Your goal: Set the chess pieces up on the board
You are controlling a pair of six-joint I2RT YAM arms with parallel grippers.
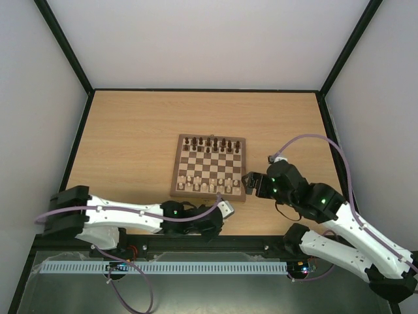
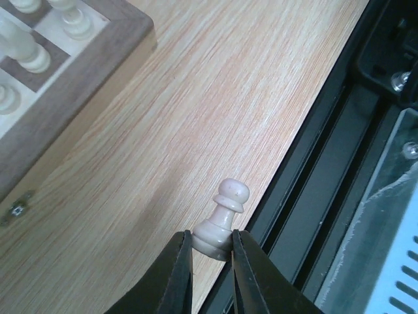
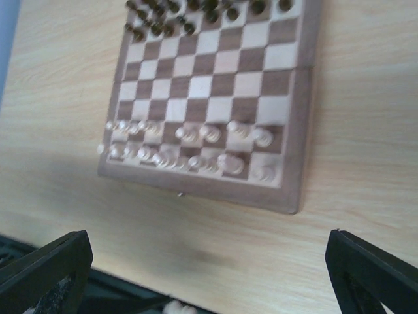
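Observation:
A white pawn (image 2: 223,216), tilted with its head up and away, is pinched near its base by my left gripper, which is shut on it. It hangs beyond the front edge of the chess board (image 2: 78,111). White pieces (image 3: 186,134) line the near side of the board and dark pieces (image 3: 211,14) the far side. At the board's near right corner in the top view, my right gripper (image 1: 249,184) hovers. Its fingers (image 3: 49,278) are wide apart in the right wrist view, with nothing between them.
The table (image 1: 134,124) is bare behind and to the left of the board. A dark rail (image 1: 196,243) runs along its front edge. A small clasp (image 2: 17,208) sticks out from the board's side. Both grippers are close together near the board.

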